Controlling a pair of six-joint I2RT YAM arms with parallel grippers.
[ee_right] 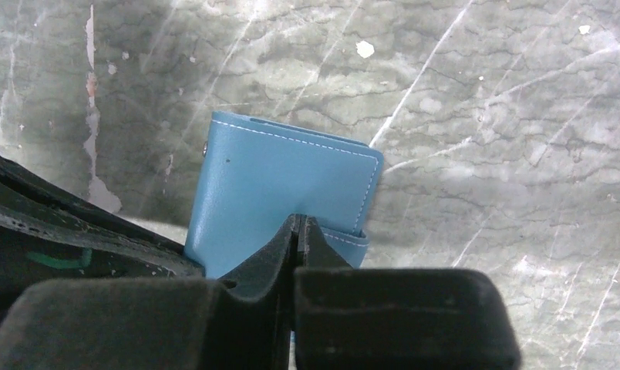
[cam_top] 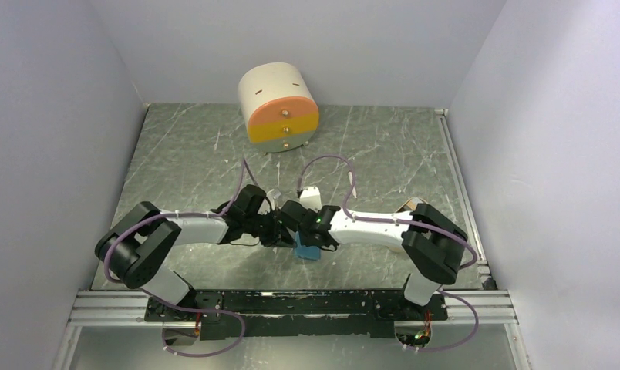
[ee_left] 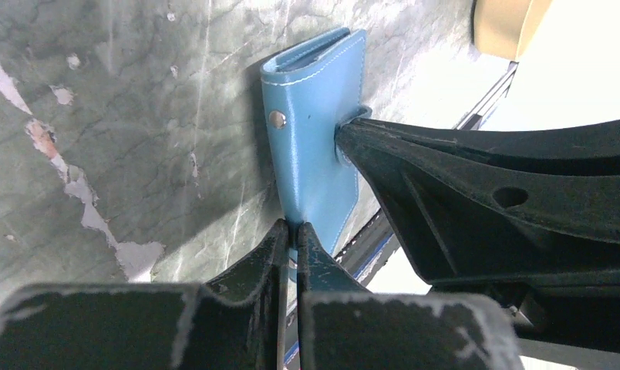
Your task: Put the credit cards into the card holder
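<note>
The blue card holder (cam_top: 308,253) rests near the front middle of the table, closed over, with a small opening along its top edge. In the left wrist view its spine with a metal rivet (ee_left: 277,119) shows. My left gripper is shut on the holder's spine edge, low down. Over the front cover, my right gripper is shut with nothing between its fingers. The stitched snap flap (ee_right: 347,239) lies outside those fingers, just to their right, its snap hidden by them. I cannot make out any credit cards.
A rounded cabinet with coloured drawers (cam_top: 284,123) stands at the back. A tan object (cam_top: 409,206) is partly hidden behind the right arm. Both arms meet closely at the holder. The table's rear left and rear right are clear.
</note>
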